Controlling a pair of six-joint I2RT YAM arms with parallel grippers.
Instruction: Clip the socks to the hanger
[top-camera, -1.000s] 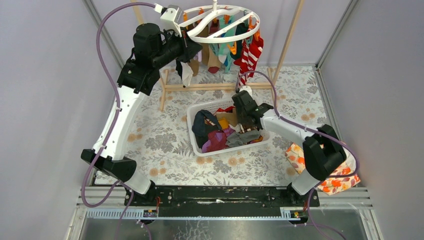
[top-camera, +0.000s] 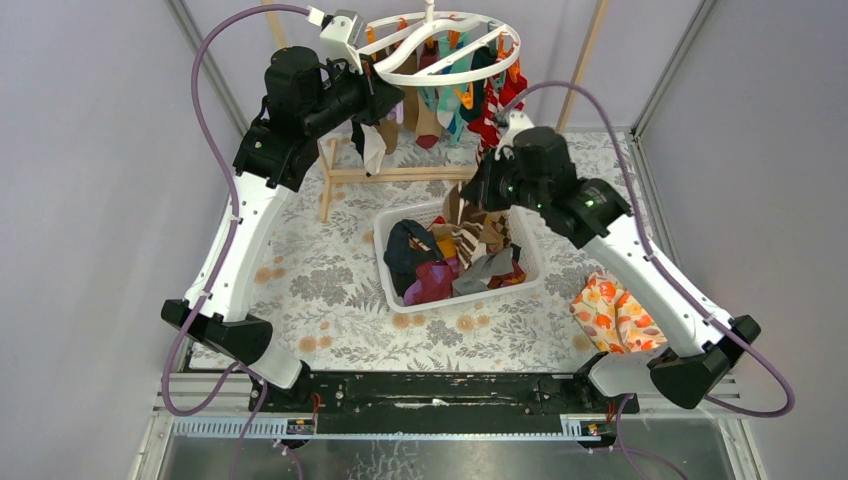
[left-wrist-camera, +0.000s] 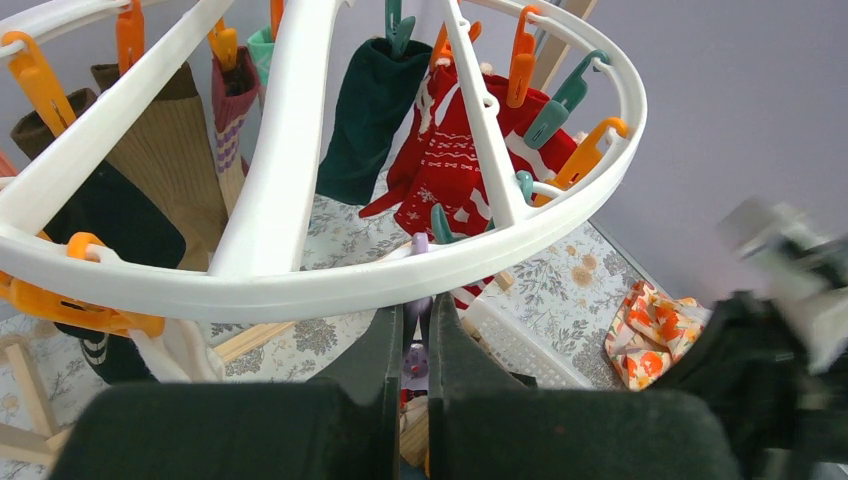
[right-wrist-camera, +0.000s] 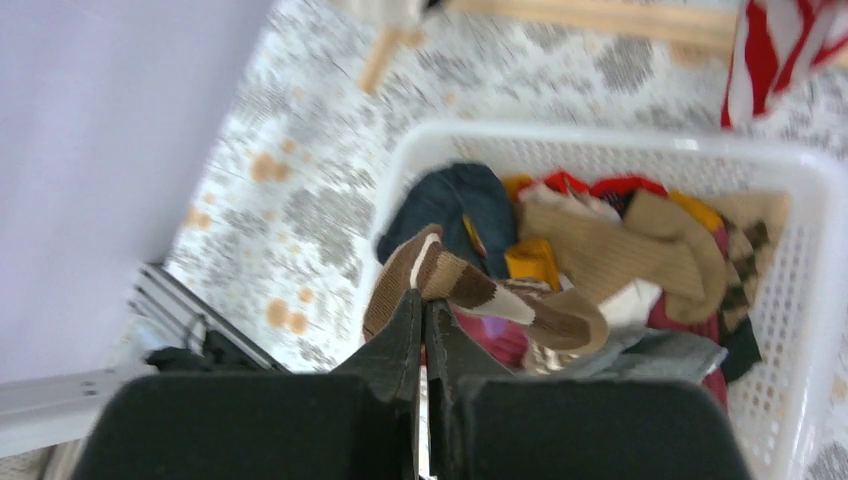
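The round white hanger (top-camera: 448, 77) hangs at the top, with several socks clipped round its rim. At its front rim, my left gripper is shut on a lavender clip (left-wrist-camera: 420, 243); no sock shows in that clip. A brown sock with white patterning (right-wrist-camera: 560, 318) is pinched at one end by my right gripper, which is shut on it. This sock trails above the white basket (top-camera: 388, 268) in the top view. Other socks lie heaped in the basket, among them a grey one (top-camera: 487, 272) and a dark blue one (top-camera: 405, 245).
A wooden stand bar (top-camera: 400, 175) runs behind the basket. An orange-flowered cloth (top-camera: 612, 315) lies at the right. Open floor shows left of the basket. Orange clips (left-wrist-camera: 523, 60) and green clips (left-wrist-camera: 566, 103) line the hanger's rim.
My right gripper has risen out of the basket toward the hanger, lifting the brown sock from the heap. The left arm has stayed still at the rim.
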